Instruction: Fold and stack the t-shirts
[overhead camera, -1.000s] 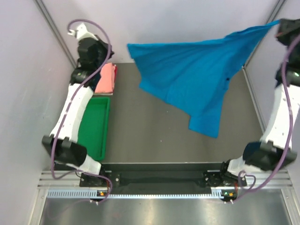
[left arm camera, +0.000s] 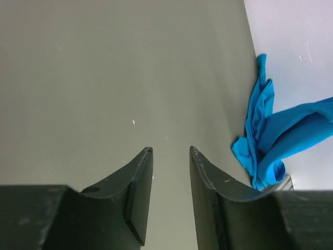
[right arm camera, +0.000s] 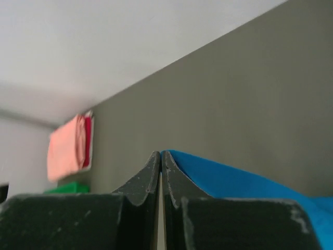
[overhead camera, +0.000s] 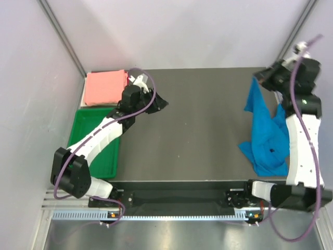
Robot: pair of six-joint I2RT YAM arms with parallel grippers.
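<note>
A crumpled blue t-shirt [overhead camera: 268, 140] lies along the right side of the table [overhead camera: 192, 130], its upper end lifted in my right gripper [overhead camera: 260, 77], which is shut on it; the right wrist view shows the cloth [right arm camera: 203, 172] at the fingertips. My left gripper is open with nothing between its fingers, above the left part of the table; the blue shirt [left arm camera: 265, 140] shows beyond it in the left wrist view. A folded pink t-shirt [overhead camera: 104, 88] lies at the back left, with red cloth [right arm camera: 87, 143] beside it.
A green tray [overhead camera: 106, 156] sits at the left front, below the pink stack. The middle of the table is bare. White walls border the back and sides, close to the blue shirt on the right.
The blue shirt, spread high across the table earlier, now hangs bunched at the right. My right gripper has moved left with it; my left gripper has moved right and down.
</note>
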